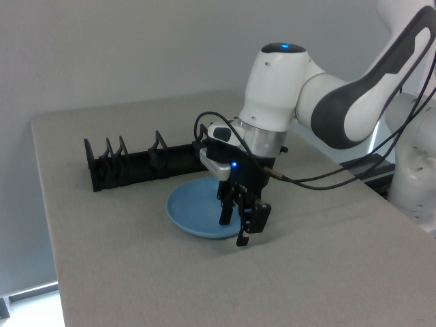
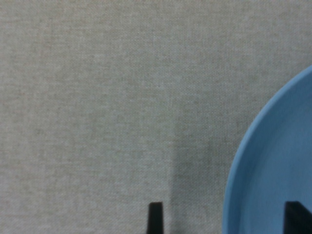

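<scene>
A light blue plate [image 1: 191, 208] lies on the beige tabletop, partly hidden by my gripper [image 1: 233, 230], which hangs low at its near right edge with fingers apart and the plate's rim between them. In the wrist view the plate [image 2: 273, 161] fills the right side, its curved rim running between the two dark fingertips of the gripper, one over bare table and one over the plate's inside.
A black rack [image 1: 133, 176] with upright dividers stands behind the plate. The table [image 1: 136, 272] is clear in front and to the left. Cables loop from the wrist along the arm toward the right.
</scene>
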